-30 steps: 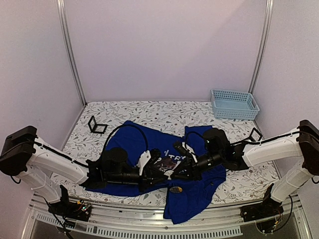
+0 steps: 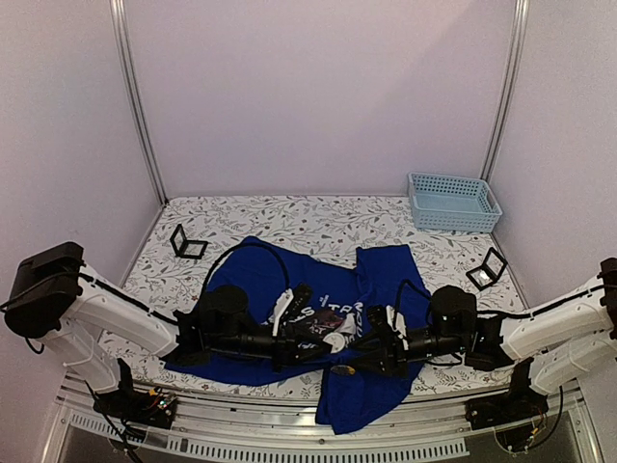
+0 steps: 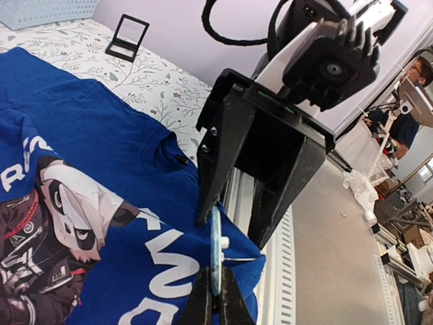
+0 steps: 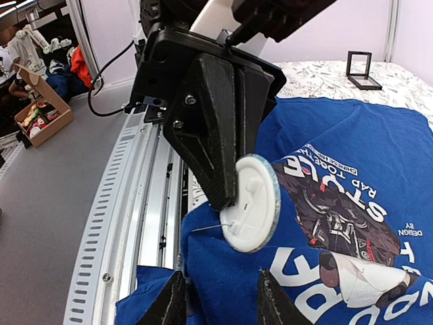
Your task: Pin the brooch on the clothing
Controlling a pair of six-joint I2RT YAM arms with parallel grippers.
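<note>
The brooch is a round white disc, and my left gripper is shut on it, showing it edge-on in the left wrist view. A thin pin sticks out from its back toward a raised fold of the blue shirt. Whether the pin passes through the cloth, I cannot tell. My right gripper stands open just in front of the brooch. In the left wrist view its fingers straddle the pin and the raised cloth edge, nothing gripped between them. From the top, the brooch sits between both grippers.
A pale blue basket stands at the back right. Black folding frames stand left and right of the shirt. The metal table edge runs close in front, with a sleeve hanging over it. The back of the table is clear except for the basket at the right.
My right gripper has moved rightward and toward the front edge, now partly covering the oval patch on the cloth. The left arm has barely moved.
</note>
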